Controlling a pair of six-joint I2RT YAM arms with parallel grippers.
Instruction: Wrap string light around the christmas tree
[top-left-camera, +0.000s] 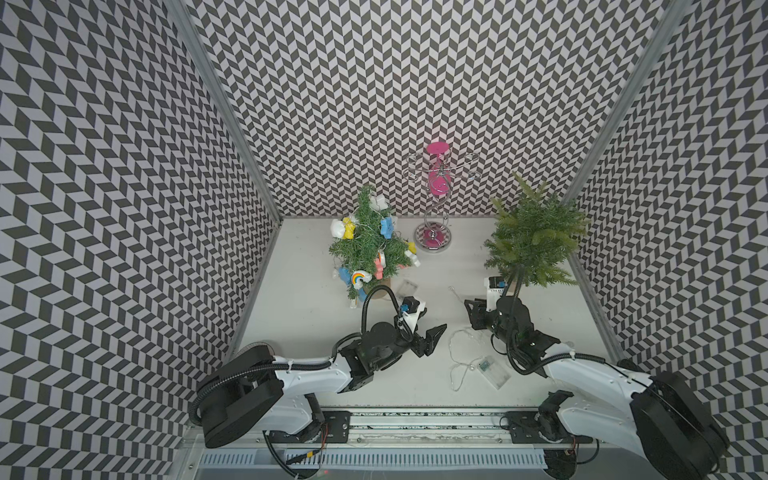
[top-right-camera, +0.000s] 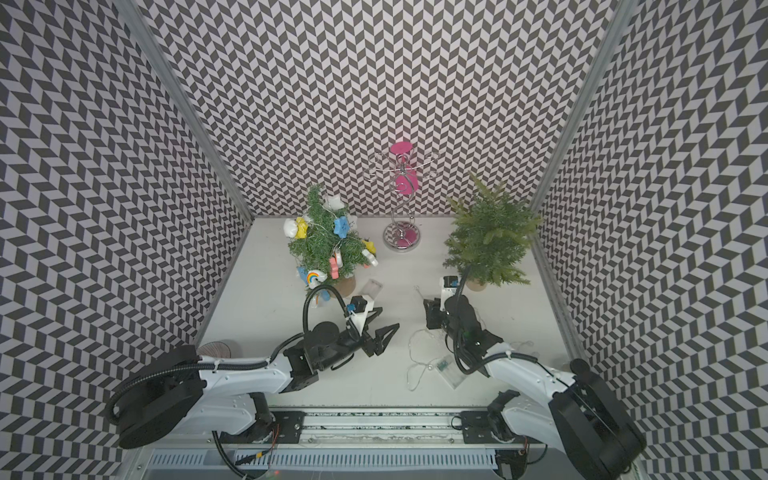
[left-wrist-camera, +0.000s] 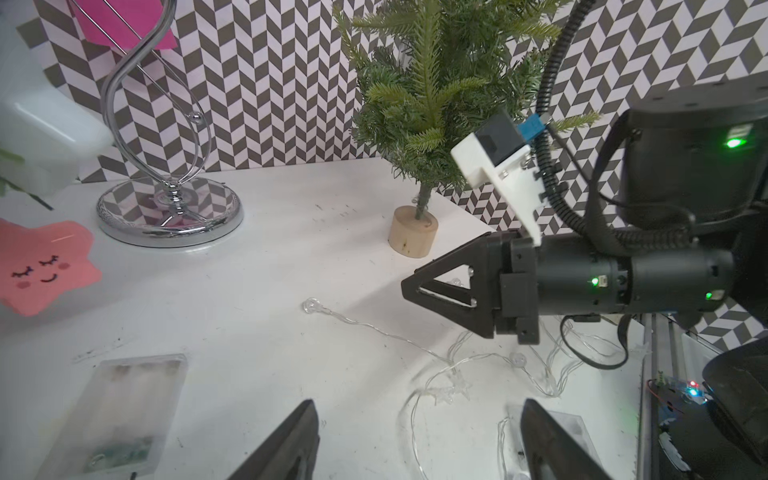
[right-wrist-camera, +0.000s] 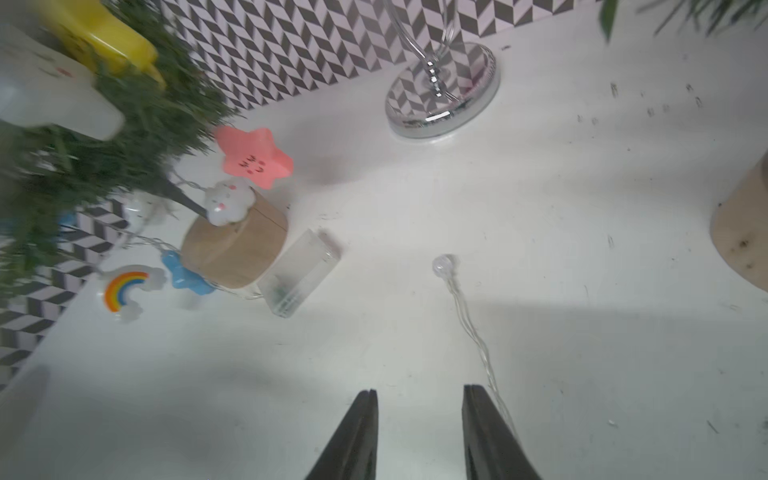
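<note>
The clear string light (top-left-camera: 454, 344) lies loosely on the table, its battery box (top-left-camera: 493, 372) beside it at the front right. In the right wrist view its clear end bulb (right-wrist-camera: 444, 264) lies beyond the fingers, the strand running back toward them. The right-hand tree (top-left-camera: 534, 232) is plain green on a wooden base (left-wrist-camera: 413, 232). My right gripper is part open in front of that tree, nothing between its fingers. My left gripper stands open and empty above the table, left of the string light.
A second tree (top-left-camera: 369, 240) with coloured ornaments stands at left, a clear box (right-wrist-camera: 297, 272) beside its base. Between the trees, at the back, is a metal stand (top-left-camera: 433, 237) with pink parts. Table space between the grippers and the stand is mostly clear.
</note>
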